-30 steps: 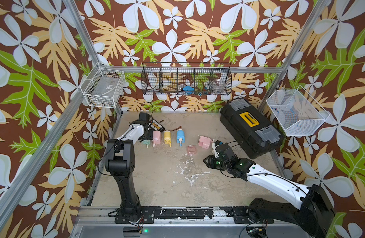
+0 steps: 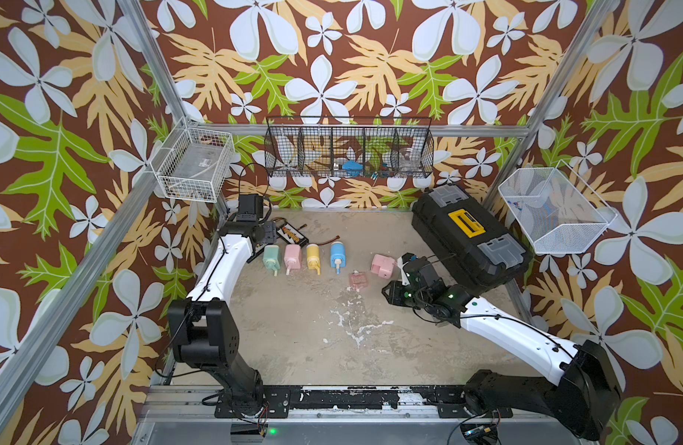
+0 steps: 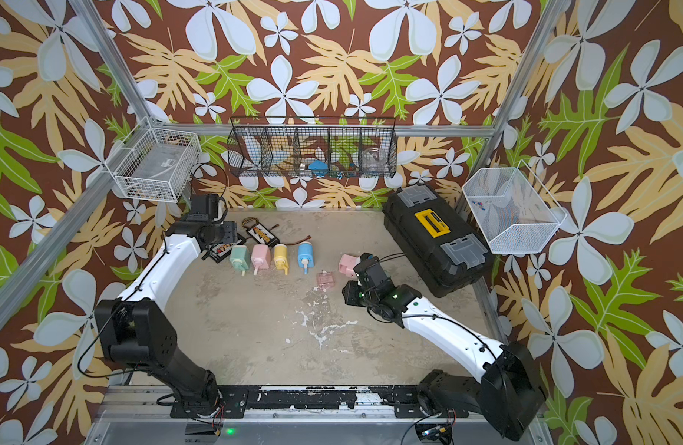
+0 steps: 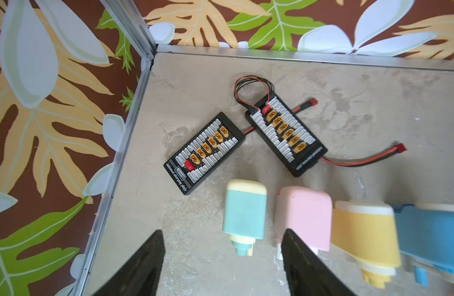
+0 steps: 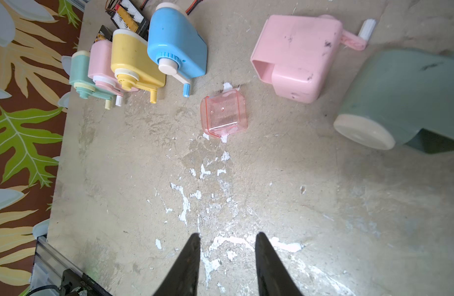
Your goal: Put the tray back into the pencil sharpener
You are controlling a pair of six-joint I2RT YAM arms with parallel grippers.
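Observation:
A translucent pink tray lies on the table. Beyond it lies a pink pencil sharpener with an open slot, crank outward. A large green sharpener shows close in the right wrist view. My right gripper is low over the table, fingers apart and empty, nearer the front than the tray. My left gripper hangs above the left back area, open with nothing between its fingers, over a row of green, pink, yellow and blue sharpeners.
Two black power boards with cables lie at the back left. A black toolbox fills the back right. Wire baskets hang on the walls. The front of the table is clear.
My left arm has risen and swung left, away from the green sharpener. My right arm has shifted only slightly.

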